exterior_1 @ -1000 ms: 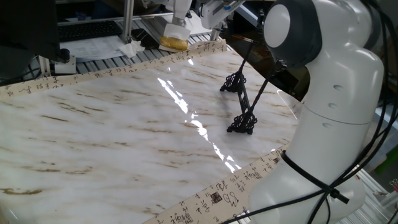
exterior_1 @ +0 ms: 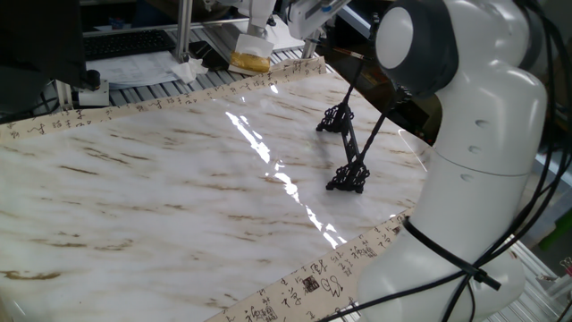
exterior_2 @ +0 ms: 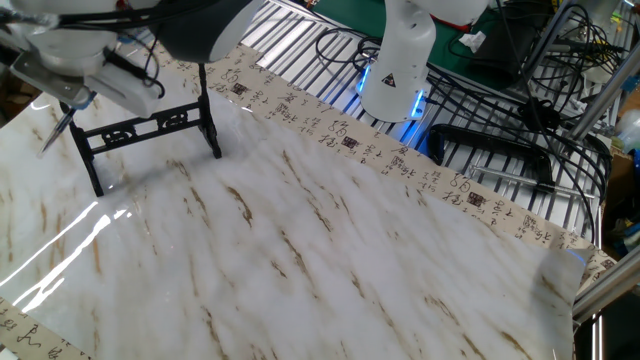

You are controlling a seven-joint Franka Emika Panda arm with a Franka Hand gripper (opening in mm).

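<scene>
A black stand (exterior_1: 350, 148) with ornate feet, two posts and a lattice crossbar rises from the marbled table, upright. In the second exterior view this stand (exterior_2: 150, 128) is at the upper left, partly covered by the arm's white and grey end. My gripper (exterior_2: 75, 112) is over the stand's left end there, its fingers mostly hidden, so its opening cannot be made out. A thin, slanted, stick-like piece (exterior_2: 57, 133) points down and left beside the stand's left post; whether it is held is unclear. The white arm (exterior_1: 492, 116) fills the first view's right side.
Most of the glossy marbled table (exterior_1: 161, 188) is clear, with calligraphy-print borders. Beyond its far edge lie a keyboard (exterior_1: 130, 43) and a white-and-yellow object (exterior_1: 251, 55). The robot's base (exterior_2: 392, 95) stands behind the border, and black cables (exterior_2: 540, 110) run beside it.
The arm's elbow has shifted slightly to the left in the first exterior view. The black stand has stayed in place.
</scene>
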